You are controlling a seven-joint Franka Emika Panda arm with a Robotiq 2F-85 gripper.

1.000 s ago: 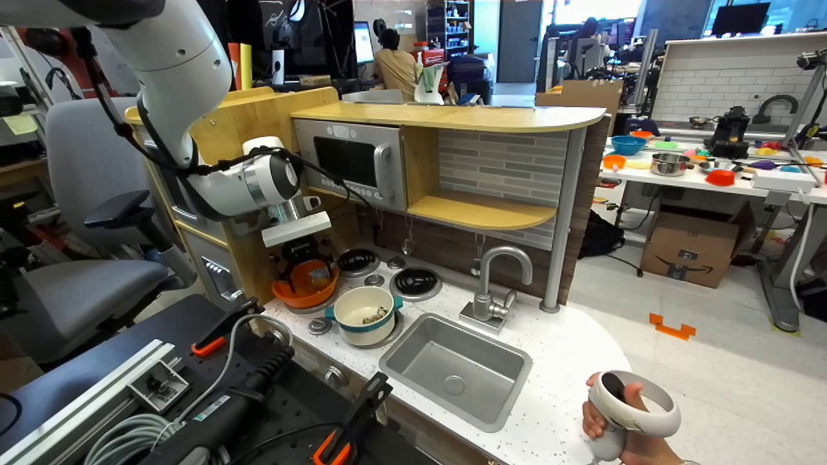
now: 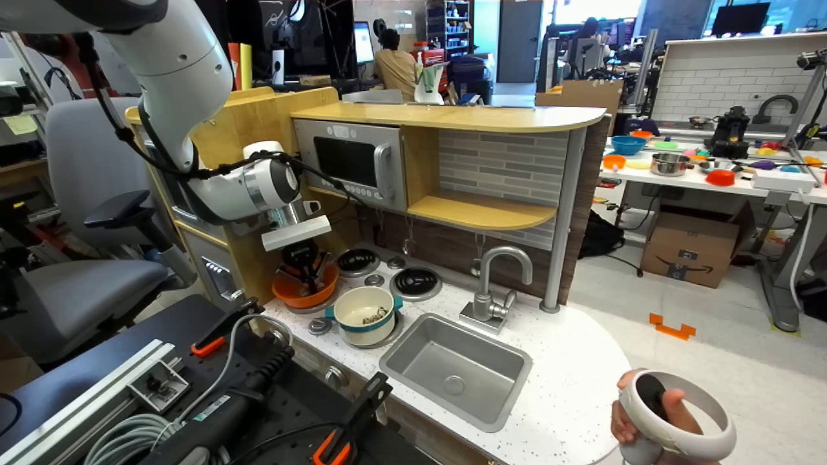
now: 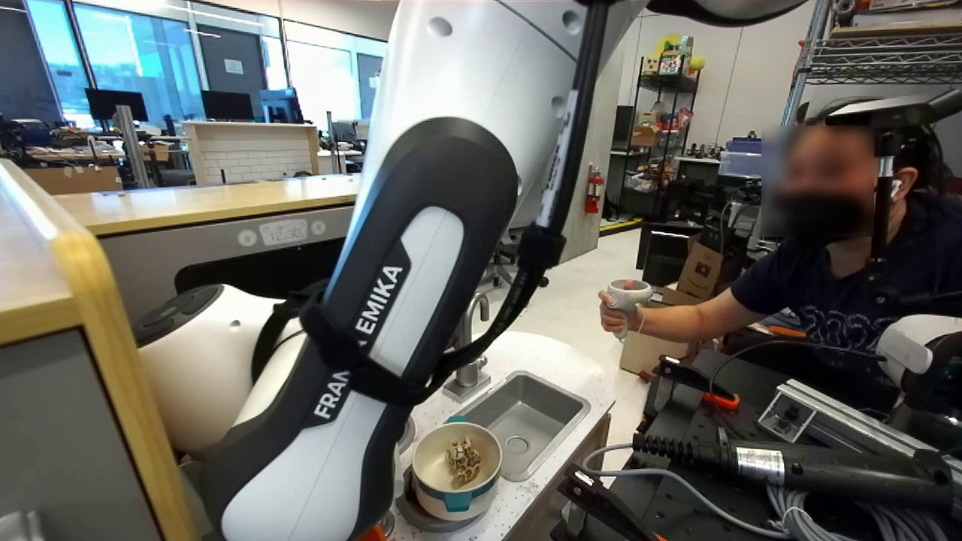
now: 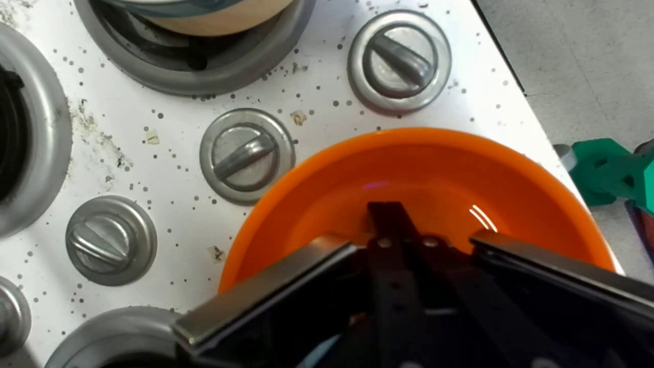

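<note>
An orange bowl (image 4: pixel 343 162) sits at the left end of the counter, against the wooden cabinet. Over its inside, my gripper points down with its dark fingers together, and nothing shows between them. From the side, the fingers (image 2: pixel 307 267) reach down into the bowl's opening. The part of the bowl beneath the gripper is hidden, so its full contents cannot be told. A cream pot (image 2: pixel 362 333) with teal handles rests on the burner beside it, holding small brownish pieces (image 3: pixel 462 461).
Stove knobs (image 4: pixel 247 155) stand close to the bowl. The sink (image 2: pixel 457 372) is empty, with a tall faucet (image 2: pixel 486 287) behind it. A microwave (image 2: pixel 353 159) overhangs the back burners. Bare counter (image 2: pixel 574 356) lies right of the sink.
The fingers stood spread above the bowl a second ago and are now together. The arm stays almost in place. The person's hand with the white controller has shifted right.
</note>
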